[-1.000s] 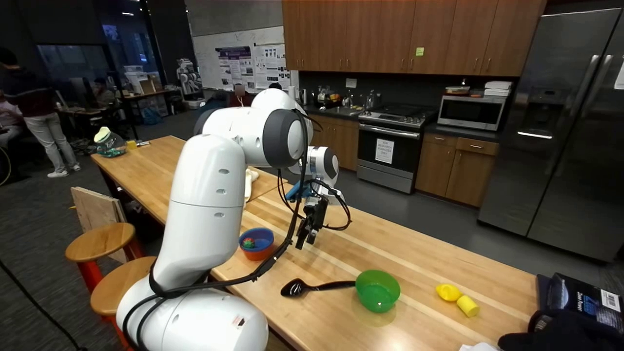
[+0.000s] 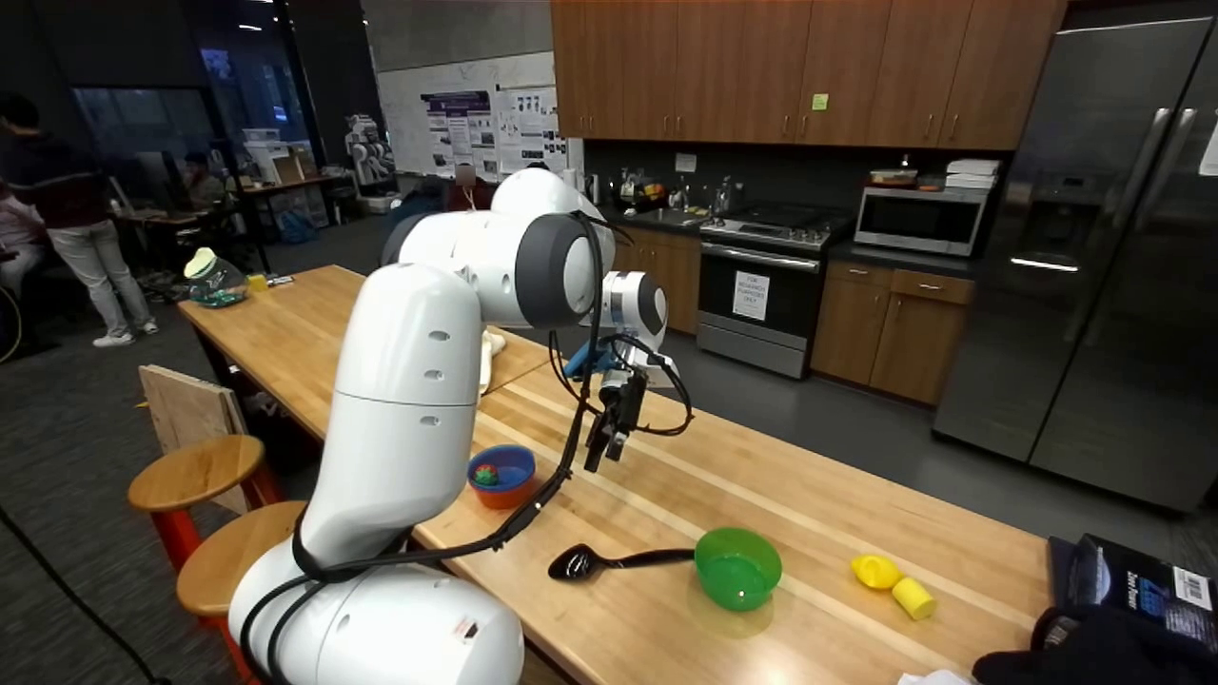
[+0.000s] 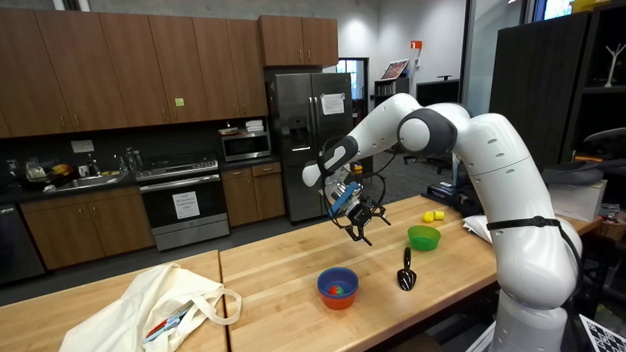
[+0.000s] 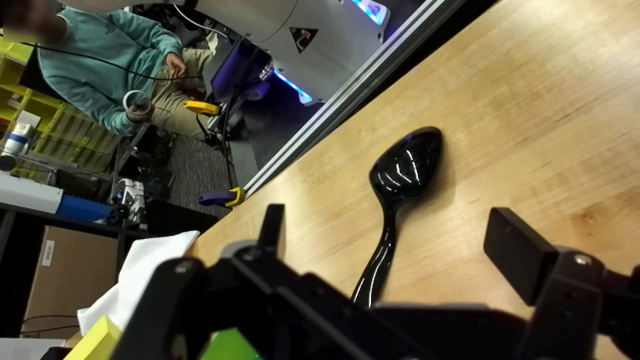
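Above the wooden table, my gripper (image 2: 604, 455) hangs open and empty, its fingers (image 4: 517, 255) wide apart in the wrist view. A black spoon (image 4: 405, 168) lies on the table; in the wrist view it shows between the fingers, at a distance. Its handle touches or nearly touches the green bowl (image 2: 737, 567) in exterior view 1. Closer to the arm's base side, a blue bowl (image 3: 338, 278) sits in an orange-red bowl (image 3: 338, 302), with a red and green strawberry-like item (image 2: 486, 474) inside. A yellow lemon (image 2: 875, 571) and a yellow cylinder (image 2: 913, 597) lie side by side.
A cream tote bag (image 3: 138, 308) with pens lies on the adjoining table. Dark items and a box (image 2: 1153, 588) occupy the far right end, near a white cloth (image 3: 478, 228). Bare tabletop (image 3: 281, 258) stretches along the kitchen side.
In exterior view 1 my gripper has risen slightly and shifted a little to the right. The spoon, bowls and yellow items have stayed put.
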